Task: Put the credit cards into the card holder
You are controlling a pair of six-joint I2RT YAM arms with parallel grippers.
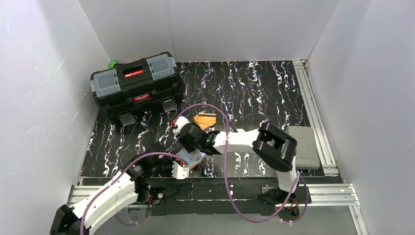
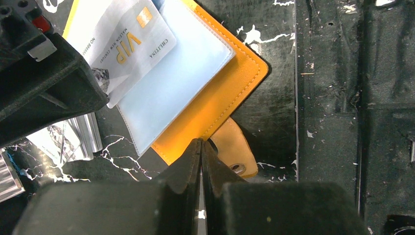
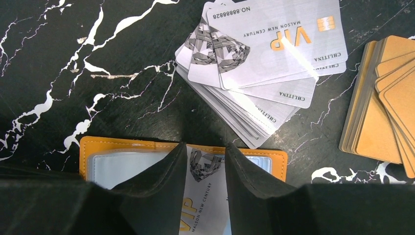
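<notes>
An orange card holder (image 2: 222, 98) with a pale clear sleeve (image 2: 173, 73) lies flat on the dark tabletop. On the sleeve rests a silver VIP card (image 2: 142, 44). My right gripper is over the holder's edge, its fingers standing apart on either side of the card's diamond-printed end and hiding the card's sides. Contact between those fingers and the card cannot be made out. At the holder's lower corner is my left gripper, shut, its tips against or just above the orange border, with nothing showing between them.
A fanned pile of silver cards (image 3: 274, 54) lies just beyond the holder, with a stack of gold cards (image 3: 381, 107) beside it. A black toolbox (image 1: 137, 83) stands at the back left. A grey case (image 1: 303, 147) sits at the right. The table's back right is clear.
</notes>
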